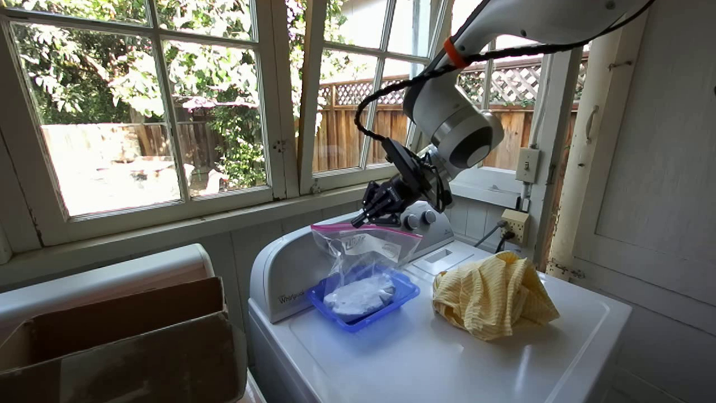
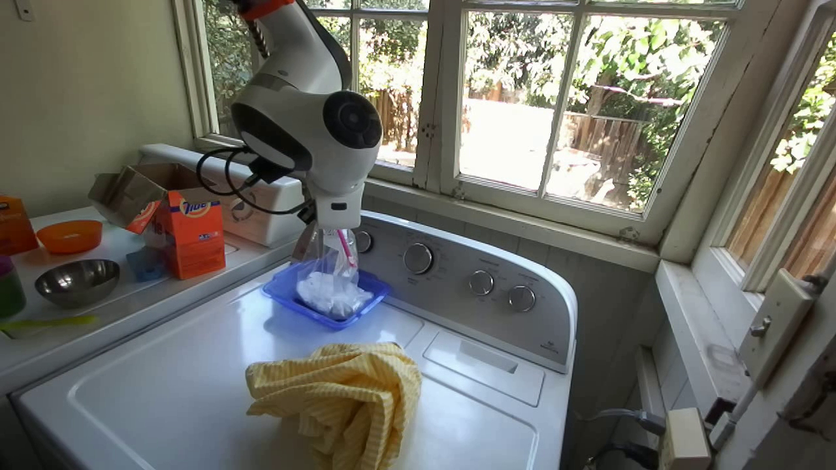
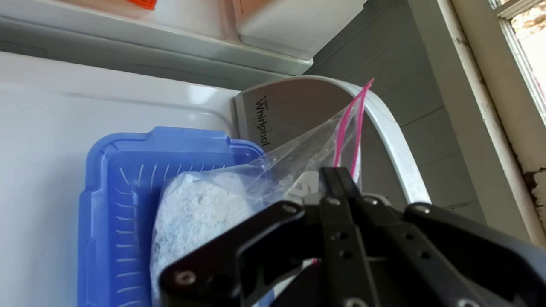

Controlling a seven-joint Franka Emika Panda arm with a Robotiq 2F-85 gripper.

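A clear zip bag (image 1: 366,252) with a pink top edge and white powder (image 3: 199,217) at its bottom sits in a blue plastic basket (image 1: 353,328). The basket rests on the white machine's top against its control panel. Above the basket my gripper is shut at the bag's upper edge, nothing between its fingertips, and the bag's top stands up. In exterior view 1 the gripper (image 1: 357,221) tilts down toward the pink zip. From exterior view 2 the arm hides the fingers; the bag (image 2: 333,294) shows below it.
A crumpled yellow striped cloth (image 1: 493,295) lies on the machine's top, apart from the basket. On the neighbouring machine stand an orange Tide box (image 2: 196,235), a metal bowl (image 2: 77,282) and an orange bowl (image 2: 70,235). The window sill (image 2: 501,215) runs behind the panel.
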